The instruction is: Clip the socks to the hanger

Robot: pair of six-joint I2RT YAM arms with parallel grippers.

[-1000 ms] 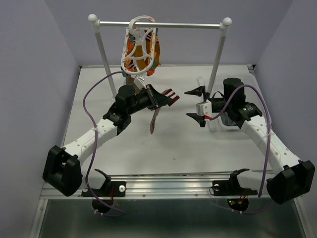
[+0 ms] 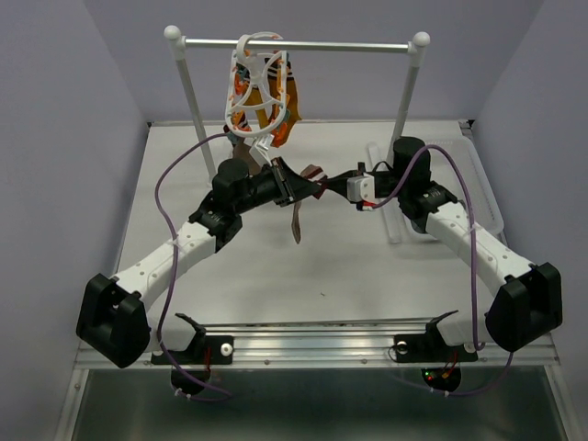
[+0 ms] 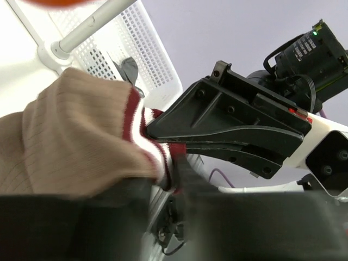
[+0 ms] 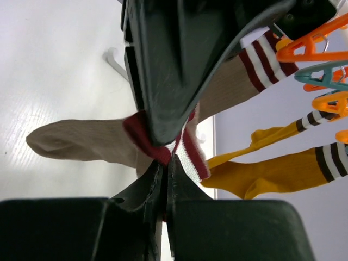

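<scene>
A brown sock with maroon and white striped cuff hangs between my grippers; its foot (image 4: 76, 138) dangles in the right wrist view. My right gripper (image 2: 326, 184) is shut on the cuff. My left gripper (image 2: 299, 188) is at the sock from the other side; whether it is open or shut is unclear, blurred in its wrist view. The white hanger (image 2: 257, 87) hangs from the rack's bar, with orange and teal clips (image 4: 310, 49) holding mustard socks (image 4: 272, 174) and another brown striped sock (image 4: 234, 81).
The white rack's bar (image 2: 331, 46) spans above the table (image 2: 184, 257). A white basket (image 2: 473, 184) stands at right behind my right arm; the table's front is clear.
My right gripper has moved left to the sock's cuff and closed on it. The dangling sock has shifted slightly right; the left arm is nearly still.
</scene>
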